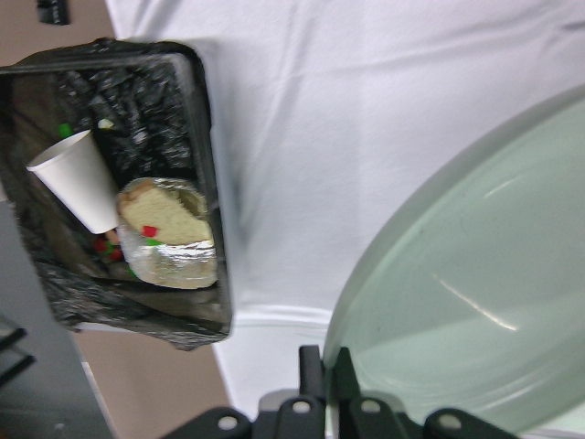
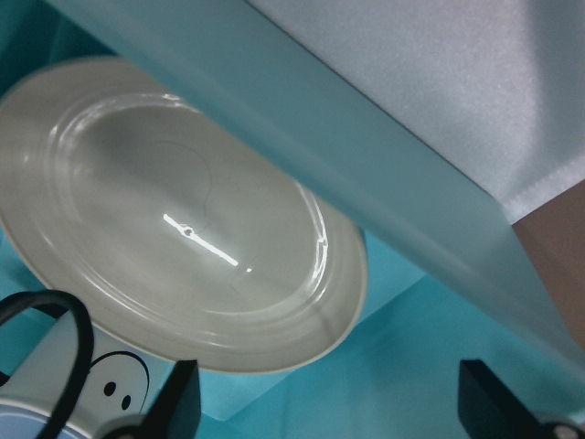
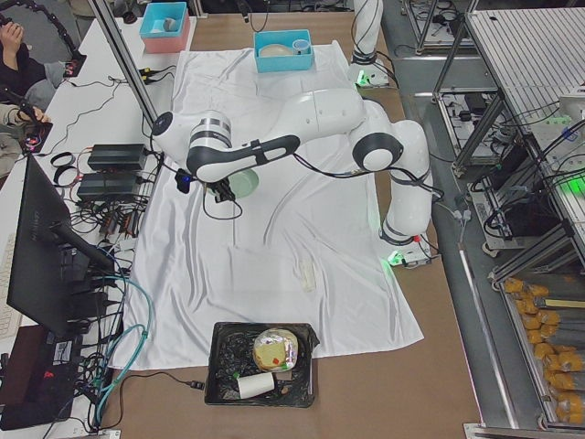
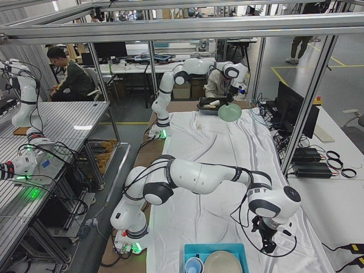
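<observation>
A pale green plate [image 1: 466,274] is held at its rim by my left gripper, shut on it; in the camera right view the plate [image 4: 230,112] hangs beside a black lined bin [image 4: 206,108]. In the left wrist view that bin [image 1: 199,119] holds a white paper cup [image 1: 73,178], sandwich-like food on foil [image 1: 164,219] and small scraps. My right gripper is open over a blue basin [image 4: 242,256], which holds a cream plate [image 2: 164,229] and a mug with a drawn face [image 2: 114,391].
A white cloth [image 3: 265,256] covers the middle of the table, largely clear. Monitors, black boxes and cables line one side [image 3: 46,265]. An upright metal post [image 3: 128,69] stands at that edge.
</observation>
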